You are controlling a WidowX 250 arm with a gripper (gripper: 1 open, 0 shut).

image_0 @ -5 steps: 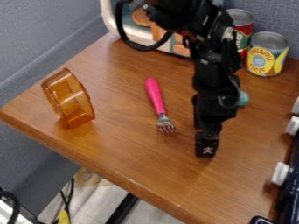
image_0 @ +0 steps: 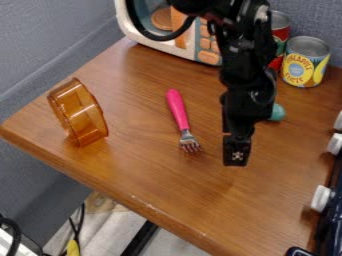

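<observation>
My black gripper [image_0: 238, 150] hangs over the middle right of the wooden table [image_0: 160, 190], pointing down; whether its fingers are open or shut is unclear. To its left lies a pink-handled fork [image_0: 181, 120], tines toward the front. An amber cylindrical container [image_0: 78, 112] rests on its side at the left edge. Behind the gripper is a partly hidden teal object [image_0: 277, 114].
A red can [image_0: 278, 28] and a yellow can [image_0: 306, 68] stand at the back right, near a toy kitchen appliance [image_0: 139, 20]. A dark appliance with white knobs [image_0: 319, 198] lines the right edge. The front left of the table is clear.
My gripper has risen, its tip now higher in view than before. The objects on the table have not moved.
</observation>
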